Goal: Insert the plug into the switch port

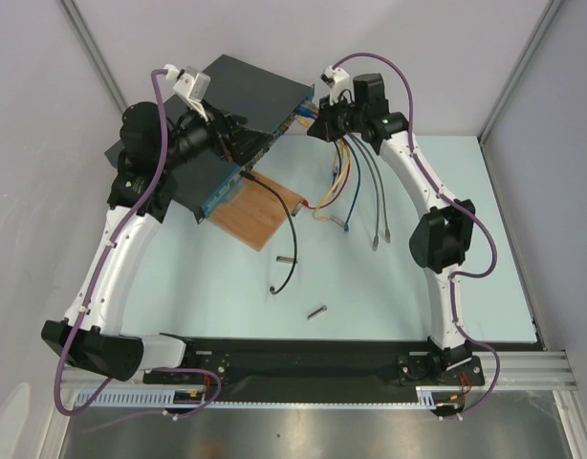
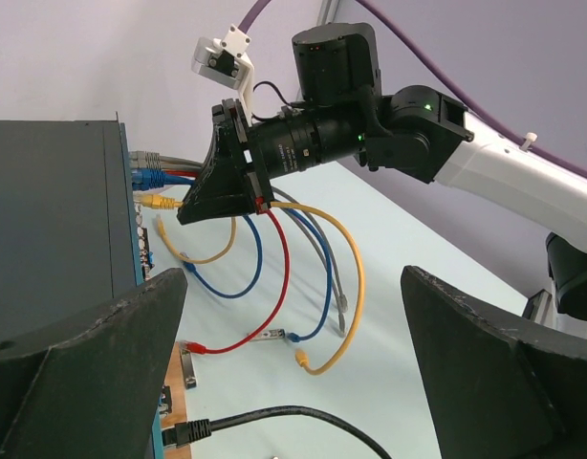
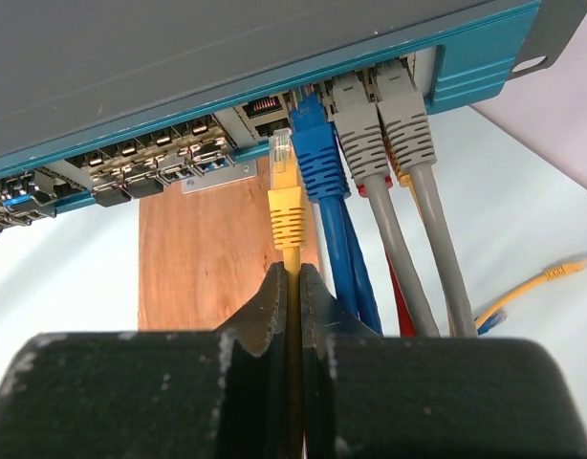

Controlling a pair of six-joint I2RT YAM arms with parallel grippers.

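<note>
In the right wrist view a yellow plug with a clear tip points at the switch's port row. Its tip is just below an empty port, beside the seated blue plug; it looks outside the port. My right gripper is shut on the yellow cable right behind the plug's boot. From the left wrist view, the yellow plug lies close to the edge of the switch. The open left gripper hangs over the switch in the top view, nothing between its fingers.
Grey plugs sit right of the blue one. Loose cable ends hang over the white table. A black cable leaves the switch's near end. A wooden board lies below; the front table is mostly clear.
</note>
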